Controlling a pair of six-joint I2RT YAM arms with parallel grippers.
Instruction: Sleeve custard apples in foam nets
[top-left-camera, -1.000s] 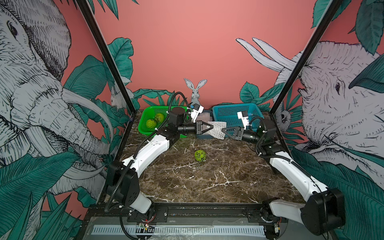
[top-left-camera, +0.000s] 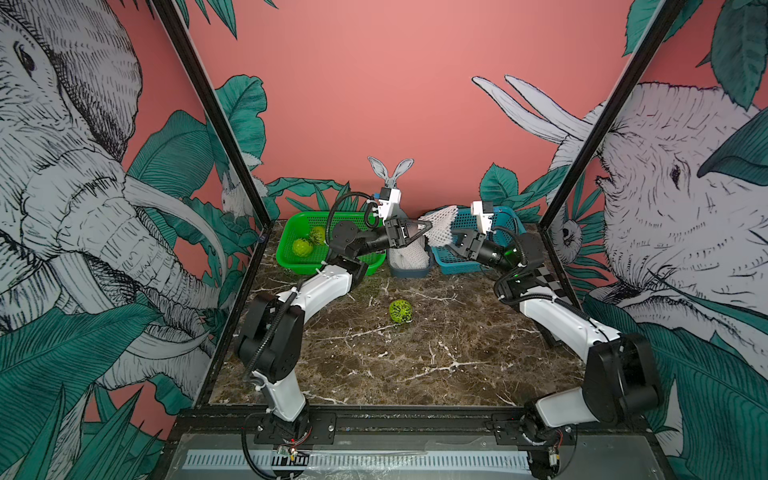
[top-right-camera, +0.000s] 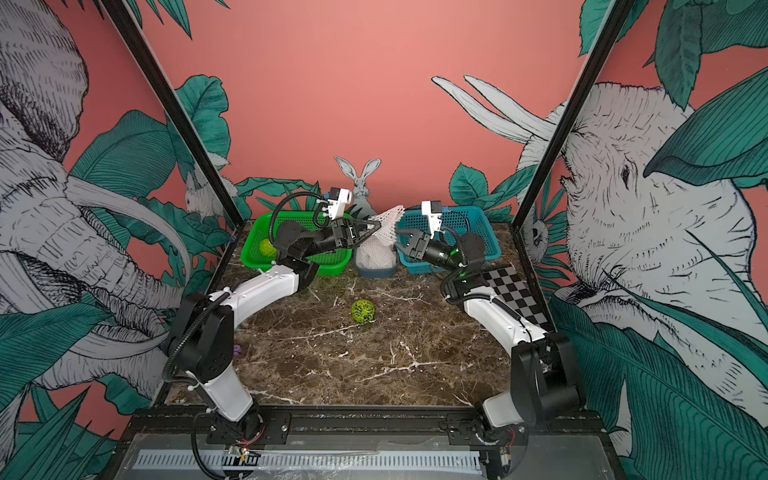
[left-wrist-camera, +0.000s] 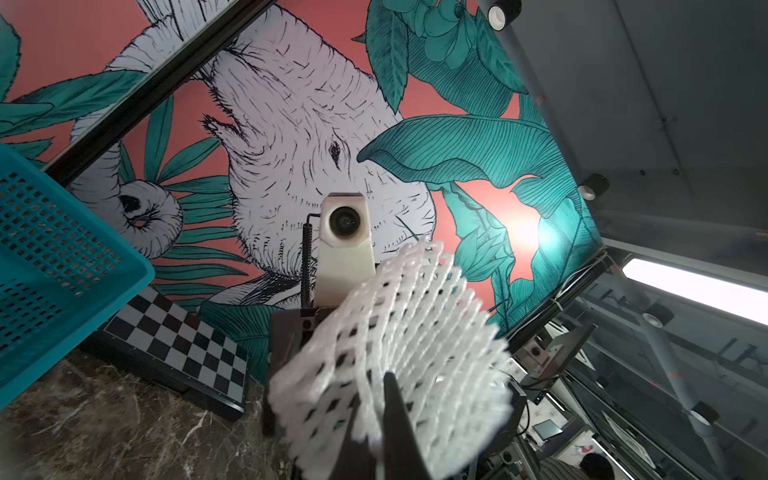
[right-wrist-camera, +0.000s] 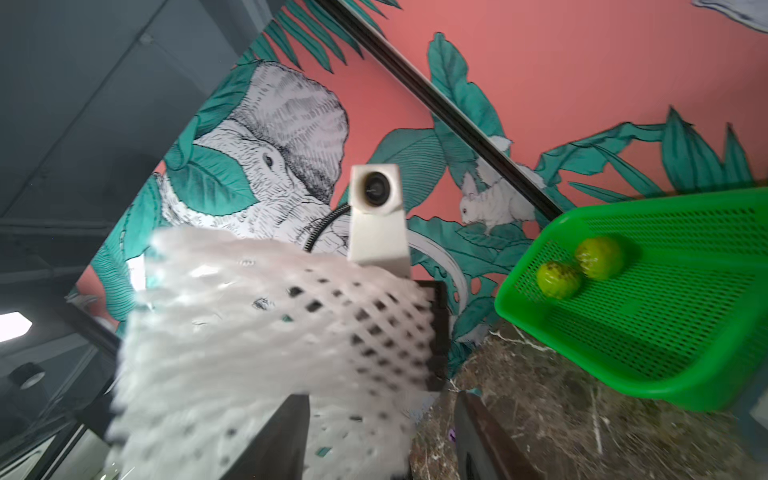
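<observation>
A white foam net (top-left-camera: 440, 225) hangs raised between the arms, pinched by my left gripper (top-left-camera: 425, 226), which is shut on it; in the left wrist view it covers the fingertips. My right gripper stands part open at the net's near side, its fingertips close to the mesh. A green custard apple (top-left-camera: 400, 311) sits alone on the marble table, in front of the containers. More custard apples (right-wrist-camera: 600, 256) lie in the green basket (right-wrist-camera: 640, 387).
A grey bin (top-left-camera: 409, 272) with white nets sits between the green basket and an empty blue basket (top-left-camera: 464, 265). A checkered board (top-right-camera: 509, 286) lies at the right. The middle front of the table is clear.
The left gripper has raised the net and tilted it upward. The right arm moved up.
</observation>
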